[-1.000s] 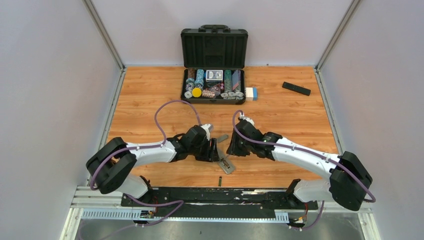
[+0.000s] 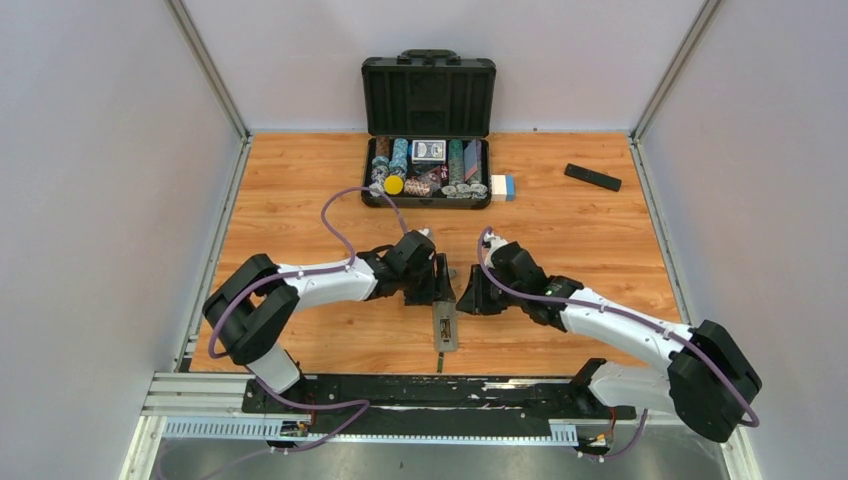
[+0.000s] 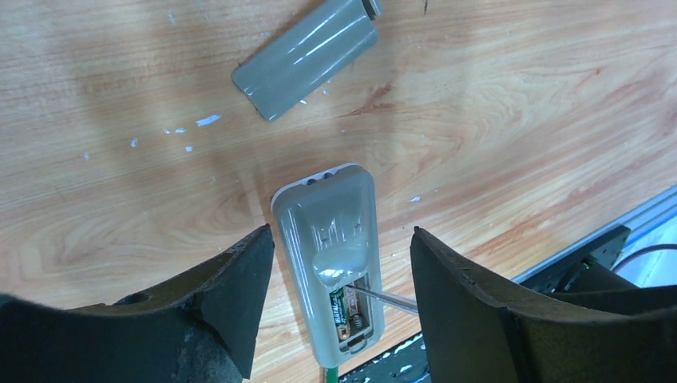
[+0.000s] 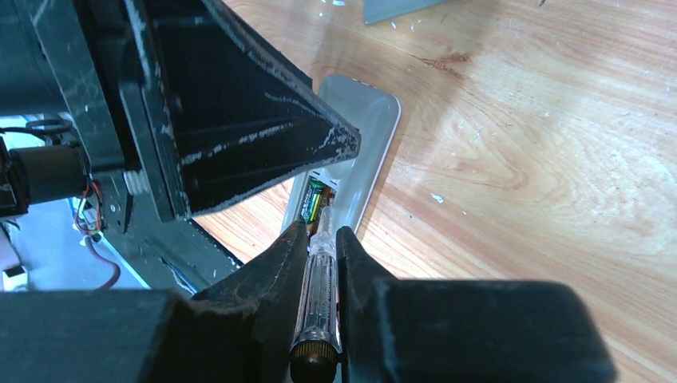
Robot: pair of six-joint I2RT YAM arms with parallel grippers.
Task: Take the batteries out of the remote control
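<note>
The grey remote control [image 2: 446,333] lies face down, its battery compartment uncovered. One dark green battery [image 3: 340,313] shows inside, beside a bare spring. Another green battery [image 2: 440,363] lies on the table at the remote's near end. My left gripper is open above the remote, nothing held between its fingers. A screwdriver with a clear handle [image 4: 320,279] is clasped by my right gripper; its thin shaft [image 3: 385,298] reaches into the compartment. Whether the tip touches the battery cannot be made out. The loose grey cover [image 3: 307,60] lies beyond the remote.
An open black case [image 2: 428,201] of poker chips stands at the back, with a small white-and-blue box [image 2: 502,188] beside it. A black remote-like bar [image 2: 592,178] lies at the back right. Bare table is free on both sides.
The remote has turned from a slant to nearly straight. My left gripper has moved right, over its far end. The right gripper has shifted slightly right, still near the remote.
</note>
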